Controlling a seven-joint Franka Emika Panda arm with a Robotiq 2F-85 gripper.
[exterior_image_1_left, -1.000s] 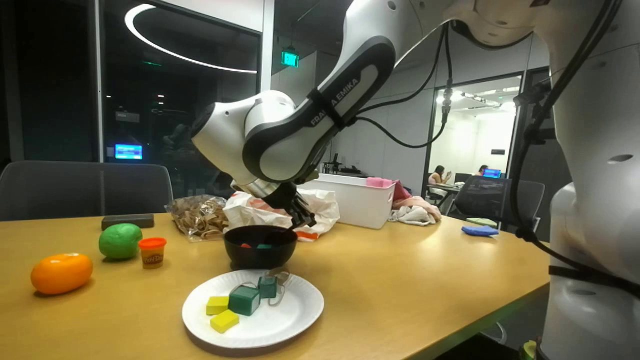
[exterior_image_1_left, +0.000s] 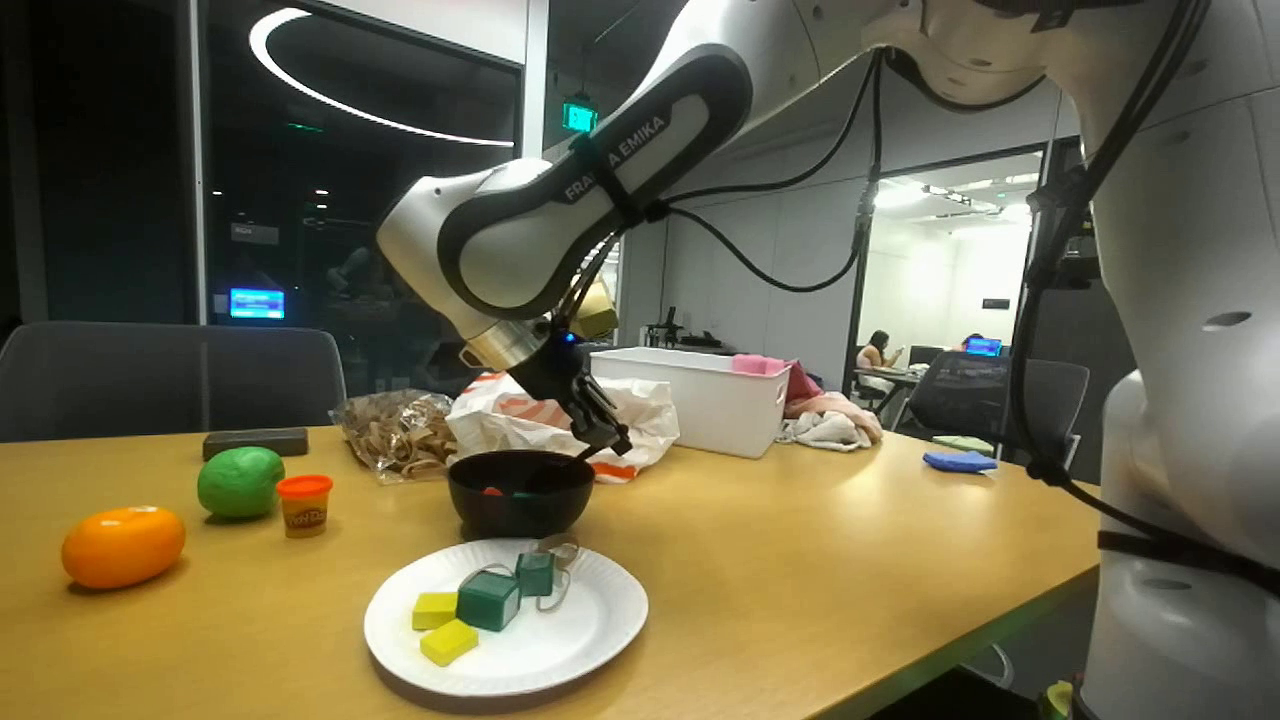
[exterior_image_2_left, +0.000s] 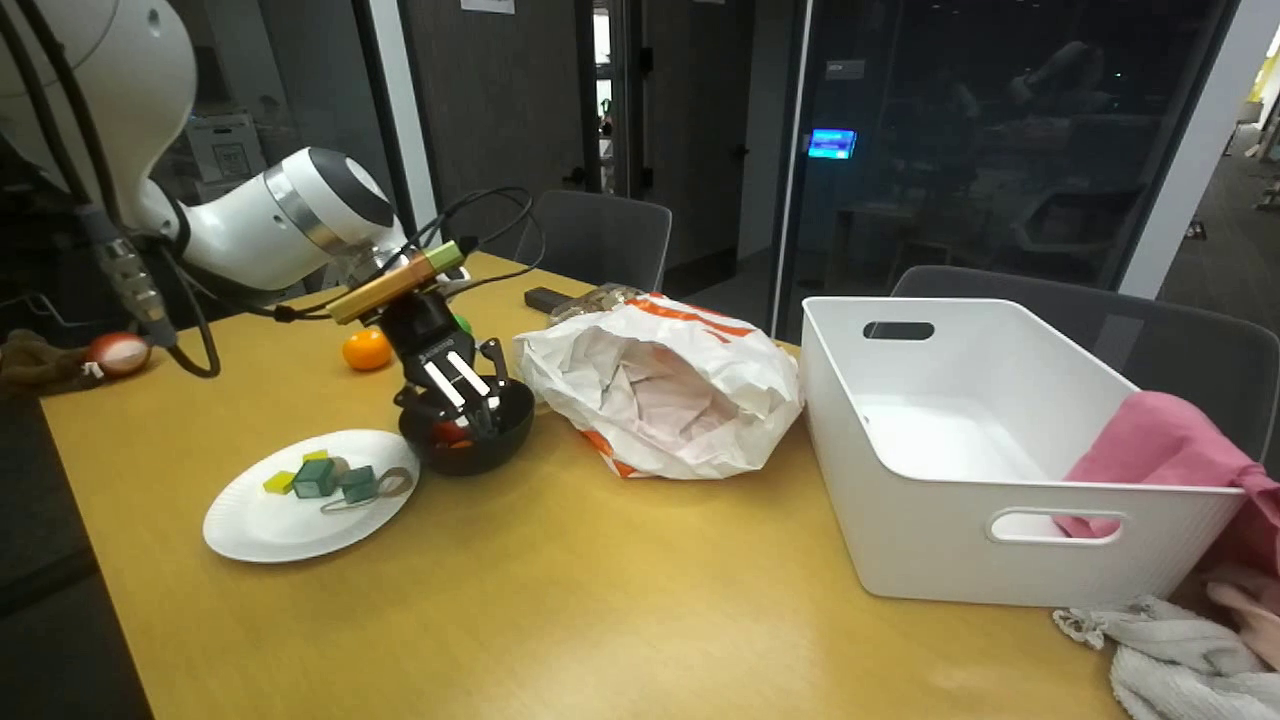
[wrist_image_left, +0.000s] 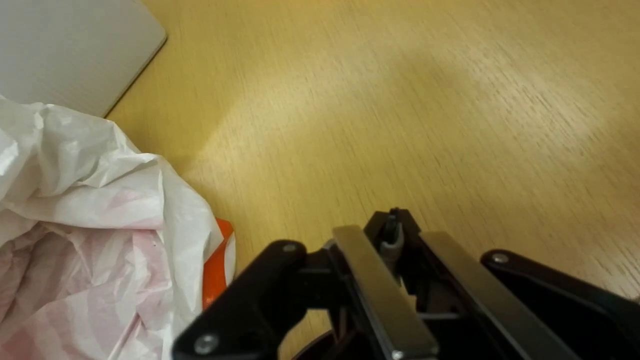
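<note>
My gripper (exterior_image_2_left: 485, 422) reaches down at the edge of a black bowl (exterior_image_1_left: 519, 504). Its fingertips are over the bowl's right side in exterior view 1. In the wrist view, the two finger pads (wrist_image_left: 384, 294) stand a small gap apart, with dark parts and a small grey piece between them; I cannot tell what is held there. Only a sliver of bowl rim (wrist_image_left: 316, 346) shows below. Red and green items lie in the bowl, largely hidden. A white paper plate (exterior_image_1_left: 402, 642) beside it carries green blocks (exterior_image_1_left: 489, 600), yellow blocks (exterior_image_1_left: 449, 642) and a brownish loop.
A crumpled white bag (exterior_image_2_left: 708, 420) lies close beside the bowl, with a white bin (exterior_image_2_left: 960, 534) beyond. A green fruit (exterior_image_1_left: 240, 482), an orange fruit (exterior_image_1_left: 124, 547) and a Play-Doh tub (exterior_image_1_left: 305, 506) stand at left in exterior view 1. The table's right side has a blue item and a green item on it in exterior view 1.
The wrist and forearm have tilted and shifted left in exterior view 1, while the fingertips stay near the bowl's rim. Bowl and plate have not visibly moved.
</note>
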